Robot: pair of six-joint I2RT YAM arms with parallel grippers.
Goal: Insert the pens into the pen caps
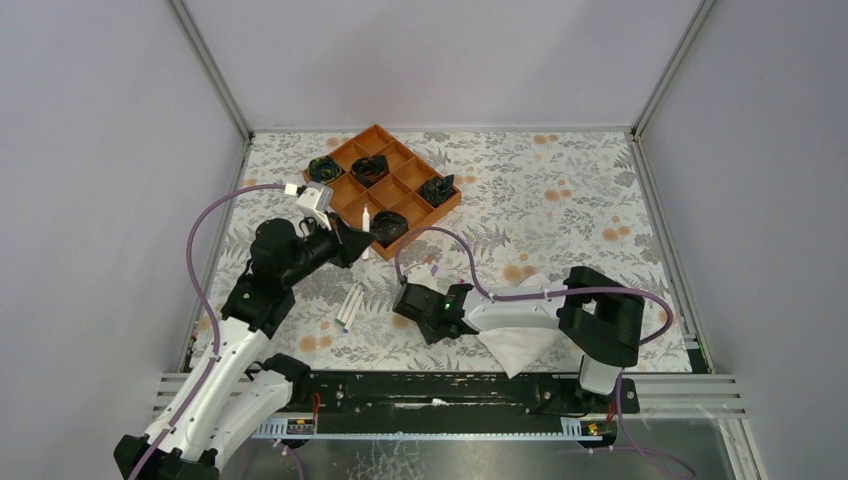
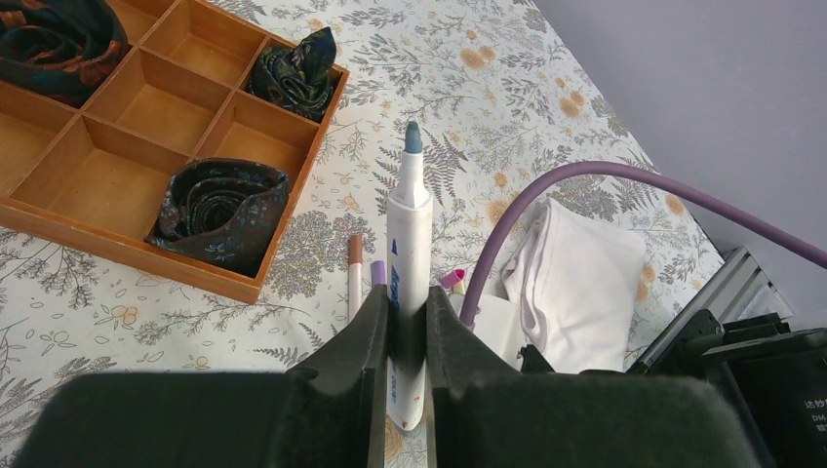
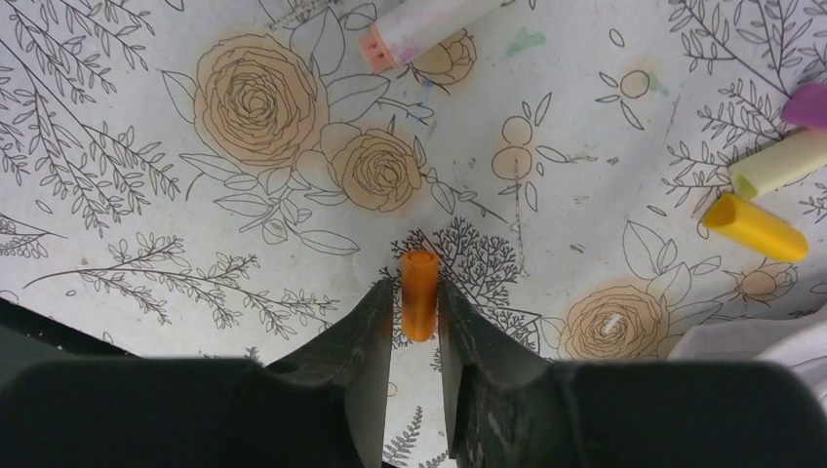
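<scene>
My left gripper is shut on a white pen (image 2: 410,224), held upright with its bare blue-grey tip pointing up. In the top view this pen (image 1: 366,228) stands out beside the tray's near corner. An orange cap (image 3: 419,297) lies on the table between the fingertips of my right gripper, which is open, with narrow gaps on both sides. Yellow (image 3: 756,227), pale green (image 3: 777,164) and purple (image 3: 807,104) caps lie to its right in the right wrist view. Several more pens (image 1: 350,307) lie left of the right arm.
A wooden compartment tray (image 1: 376,131) holding dark cloth bundles stands at the back. A white cloth (image 1: 520,346) lies under the right arm. In the right wrist view, a white pen with a salmon end (image 3: 434,27) lies beyond the orange cap. The table's right rear is clear.
</scene>
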